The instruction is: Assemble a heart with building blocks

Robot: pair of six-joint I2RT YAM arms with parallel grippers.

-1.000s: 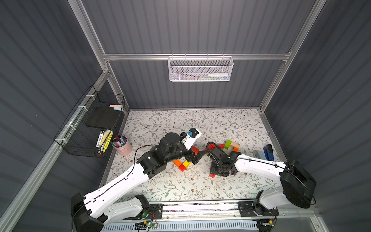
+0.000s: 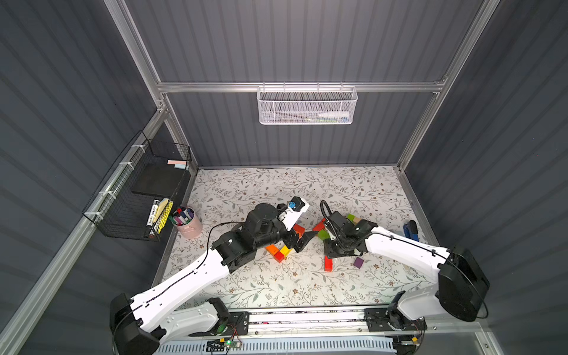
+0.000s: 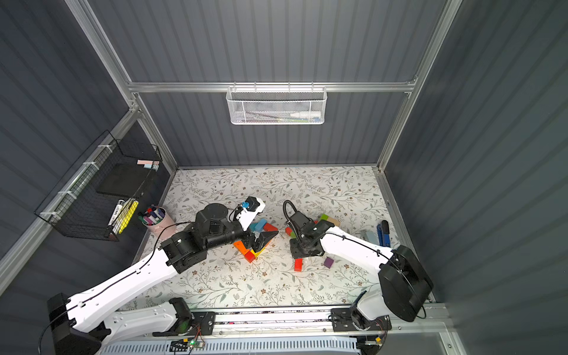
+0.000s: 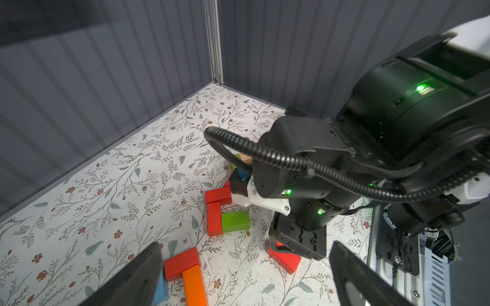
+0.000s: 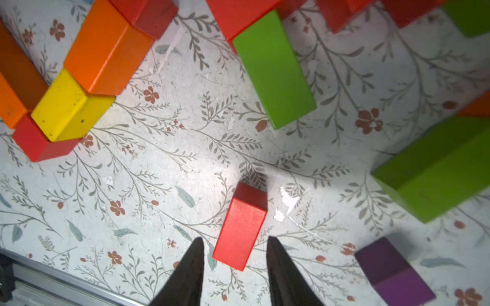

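In the right wrist view a red block (image 5: 240, 232) lies on the table, below and just ahead of my right gripper; its fingertips stand apart, and whether anything is gripped is unclear. A green block (image 5: 273, 68) lies beside red blocks. A group of orange, yellow and red blocks (image 5: 107, 56) forms an angled shape at the upper left. My left gripper hangs over that group, open, its blurred fingers wide apart. A purple block (image 5: 393, 275) lies right of the single red one.
A pink pen cup (image 2: 189, 227) and black wire basket (image 2: 118, 224) are at the left. Blue items (image 3: 384, 235) lie at the far right. The back and front of the table (image 2: 248, 186) have free room.
My right gripper has shifted from over the red block toward the back, uncovering more of that block and the purple one. My left arm is nearly unmoved.
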